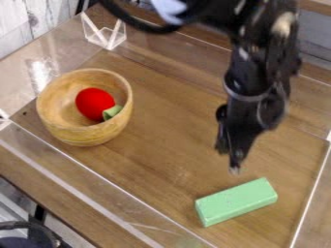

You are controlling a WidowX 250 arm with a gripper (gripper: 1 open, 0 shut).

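A green rectangular block (235,201) lies on the wooden board at the lower right. My black gripper (234,155) hangs above and behind it, blurred, with nothing visible held; how far its fingers are open is unclear. A wooden bowl (62,108) on the left holds a red ball (93,102) and a small green piece (111,113).
The wooden board (155,165) is clear between the bowl and the block. Clear rims run along the front and right edges. A small clear plastic stand (104,29) stands at the back left.
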